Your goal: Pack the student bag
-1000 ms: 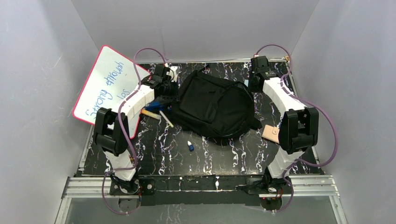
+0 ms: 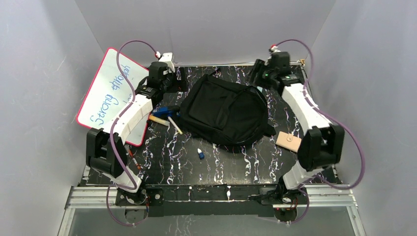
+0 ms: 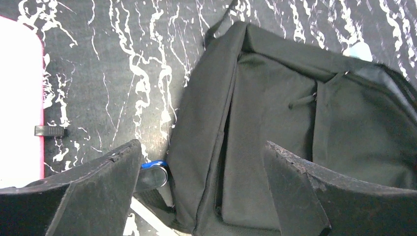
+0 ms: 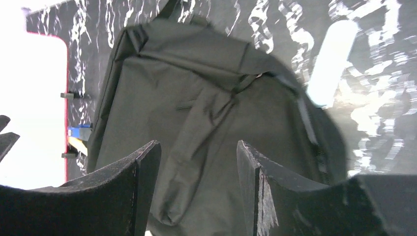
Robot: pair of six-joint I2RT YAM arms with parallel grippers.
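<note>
A black bag (image 2: 206, 105) lies on the marble-patterned table, its wide face up. My left gripper is open above the bag's left edge, nothing between its fingers. Over the bag's upper right side, my right gripper has its fingers apart and empty. A pale, rounded oblong item (image 4: 333, 64) rests on the table just beyond the bag's right edge. By the bag's left side are a blue item (image 2: 165, 112), a yellow-orange stick (image 2: 158, 120) and a pale stick (image 2: 175, 125). In front sits a small blue-and-white bottle (image 2: 200, 154). A tan notebook (image 2: 288, 141) lies at right.
A red-edged whiteboard (image 2: 105, 91) with blue writing leans across the left side, partly behind my left arm. A thin red pen (image 2: 134, 158) lies near its lower corner. Bare table shows in front of the bag.
Both arms first drew back, away from the bag's sides and upward in view. The bag stayed put.
</note>
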